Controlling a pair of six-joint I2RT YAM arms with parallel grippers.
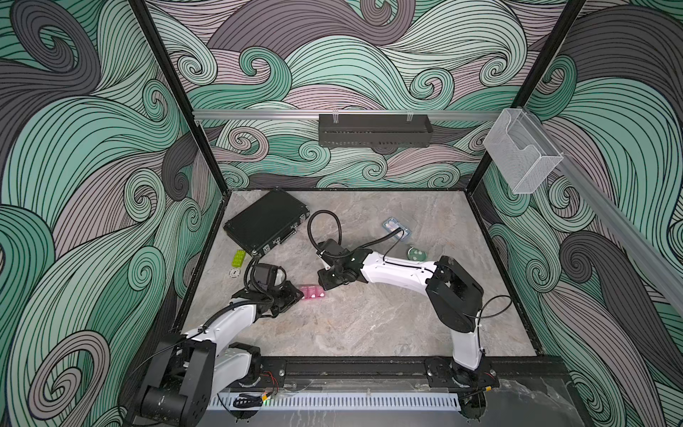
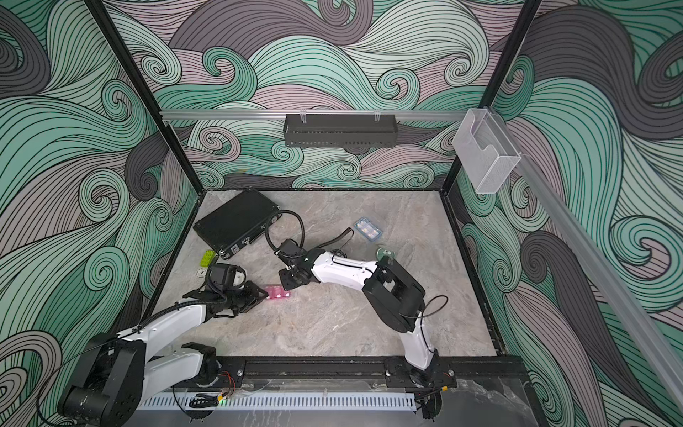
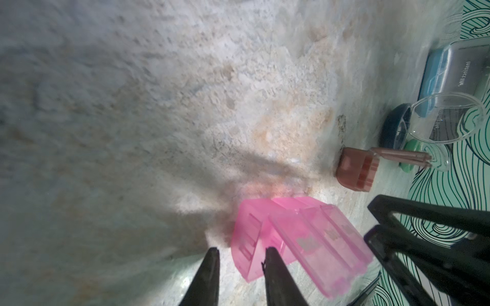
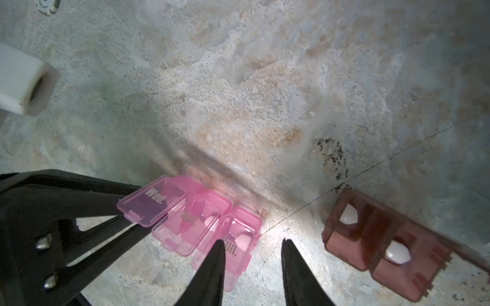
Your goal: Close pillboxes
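A pink pillbox [image 1: 312, 292] with raised lids, one marked Wed., lies at table centre between my grippers. My left gripper is part open at its near end, one finger beside the pink wall. My right gripper is part open above, just right of the pink box, nothing visible between its fingers. A brown pillbox [image 4: 357, 229] with white pills in open compartments sits right of it in the right wrist view. A blue pillbox [image 2: 368, 228] and a green round one [image 2: 385, 252] lie farther back right.
A black case [image 1: 264, 220] lies back left, with a lime green box [image 1: 239, 258] and a small white item [image 1: 234, 272] beside it. The front middle and right of the table are clear.
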